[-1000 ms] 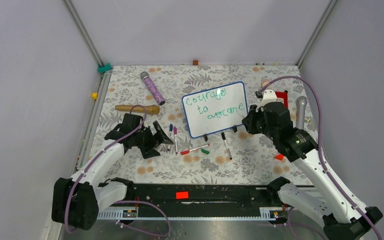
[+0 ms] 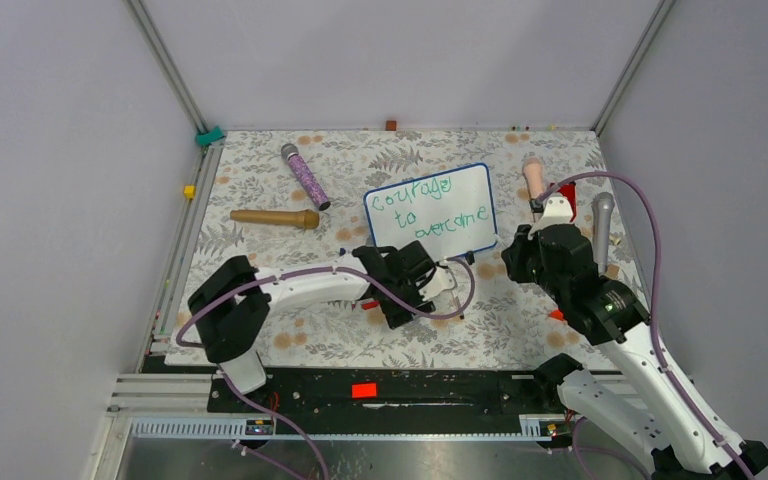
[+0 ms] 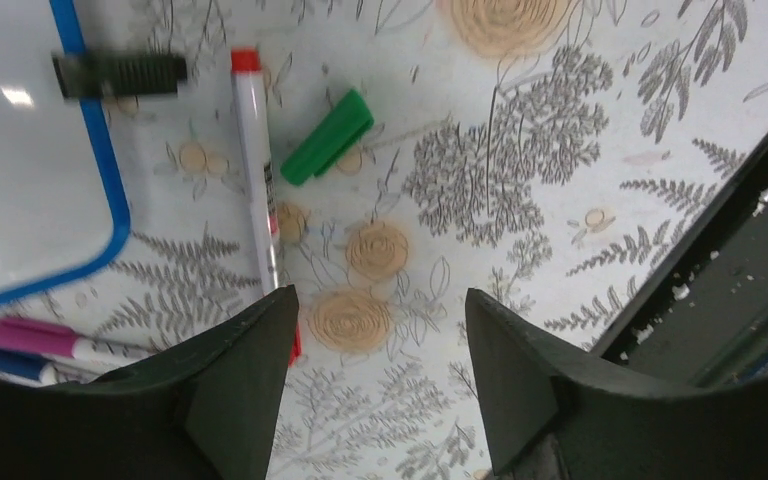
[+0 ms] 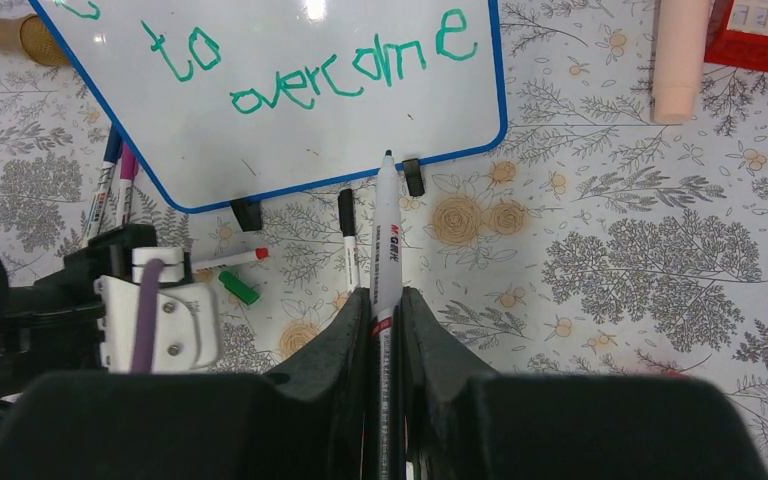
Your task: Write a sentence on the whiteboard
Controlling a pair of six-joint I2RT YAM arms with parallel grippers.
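Note:
The whiteboard [image 2: 430, 205] reads "courage to overcome" in green. My right gripper is shut on a white marker [image 4: 388, 240], tip pointing up toward the board's lower edge. My left gripper is part open above the cloth below the board, nothing between its fingers. Ahead of it lie a red-capped marker [image 3: 258, 170], a loose green cap [image 3: 328, 135], and purple and blue markers [image 3: 38, 337] at the lower left. A black-capped marker [image 4: 349, 235] lies below the board.
A pink cylinder [image 4: 682, 55] and red object [image 4: 760, 30] are right of the board. A purple microphone [image 2: 305, 177] and a tan one [image 2: 270, 218] lie left. The table's dark front edge runs below.
My left arm has swung right from the table's left side to below the board, over the loose markers. My right gripper has moved slightly right, still holding the marker.

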